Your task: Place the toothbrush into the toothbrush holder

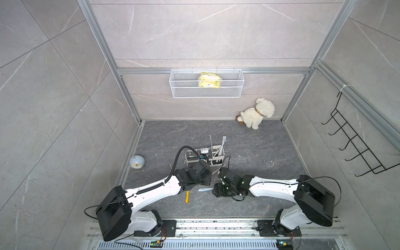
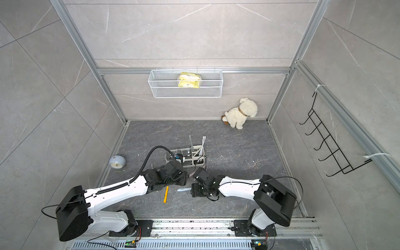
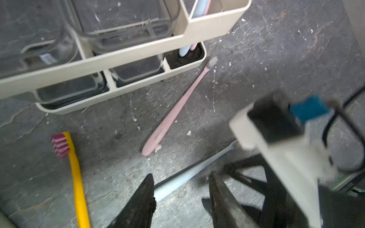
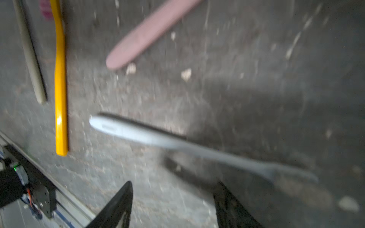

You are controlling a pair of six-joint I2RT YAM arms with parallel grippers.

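A light-blue toothbrush (image 4: 163, 140) lies on the grey table. My right gripper is low beside it, fingers spread, nothing between them. The left gripper is also open; in its view the blue handle (image 3: 178, 183) appears past its fingertips, and I cannot tell how high above it they are. A pink toothbrush (image 3: 176, 110) lies between the blue one and the cream holder (image 3: 140, 85), its bristles by the holder's corner. To the left rests a yellow toothbrush (image 3: 77, 178) with magenta bristles. A blue and a pink brush stand in the holder's end slot.
Left of the yellow brush is a grey-green brush (image 4: 30, 57). A small round clock (image 1: 136, 161) stands at the left and a plush dog (image 1: 257, 113) at the back right. Both arms are close together; the right side of the table is bare.
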